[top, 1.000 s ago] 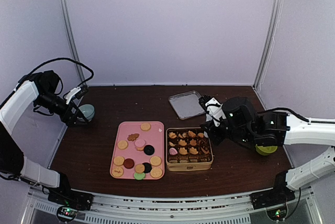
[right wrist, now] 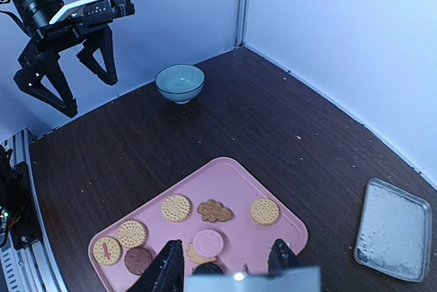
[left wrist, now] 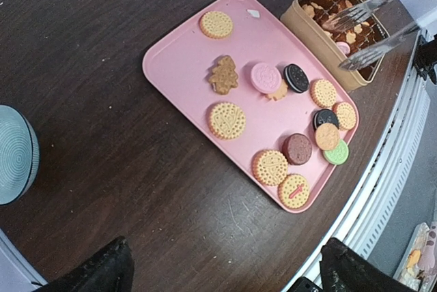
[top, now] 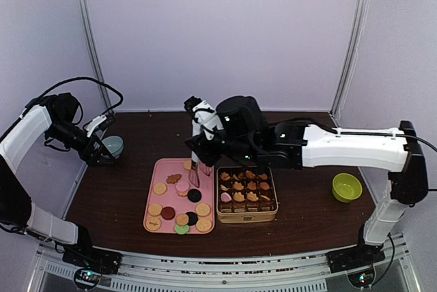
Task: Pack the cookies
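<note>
A pink tray (top: 158, 169) holds several cookies: cream, black, brown, pink, green and leaf-shaped ones such as the brown tree cookie (left wrist: 223, 74). Just right of it is the tin (top: 247, 216), its compartments holding mostly leaf-shaped cookies and a pink one. My right gripper (top: 201, 173) is above the tray's right side; in its wrist view the fingers stand apart over the pink and black cookies, with no cookie visibly held. My left gripper (top: 102, 154) hangs open at the left, near the blue bowl (left wrist: 15, 155), empty.
A green bowl (top: 347, 187) stands at the right. A metal tray (right wrist: 392, 230) lies at the back, behind the right arm in the top view. The dark table is clear between blue bowl and pink tray, and behind the pink tray.
My right gripper has risen from the tin and moved left to over the pink tray's right side. The left arm and the objects look unchanged.
</note>
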